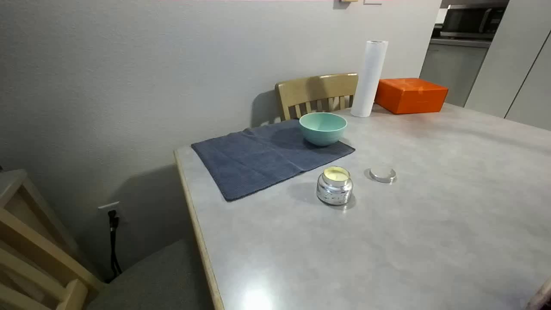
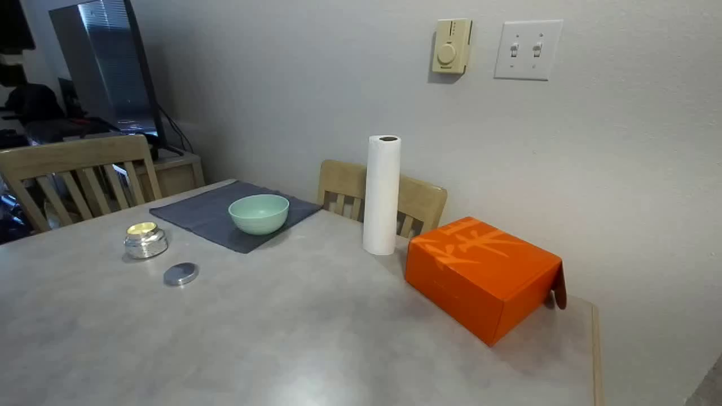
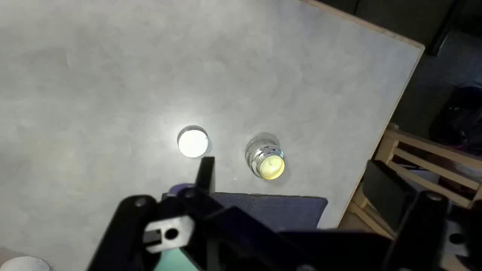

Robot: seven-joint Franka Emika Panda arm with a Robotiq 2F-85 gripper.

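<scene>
A silver jar candle (image 1: pixel 334 189) with pale yellow wax stands uncovered on the grey table. Close beside it lies its round silver lid (image 2: pixel 180 274), flat on the tabletop. A mint green bowl (image 1: pixel 323 129) rests upright on a dark blue cloth (image 1: pixel 258 161) and appears empty. Seen from above in the wrist view, my gripper is open, its two black fingers wide apart with nothing held. It hangs over the table, with the candle (image 3: pixel 267 159) and the lid (image 3: pixel 193 142) below and apart from it. Part of the bowl is hidden behind the gripper there.
Upright on the table is a white paper roll (image 2: pixel 382 196), with an orange box (image 2: pixel 480 274) next to it. Wooden chairs (image 2: pixel 80 169) stand around the edges. The tabletop in front of the candle and lid is clear.
</scene>
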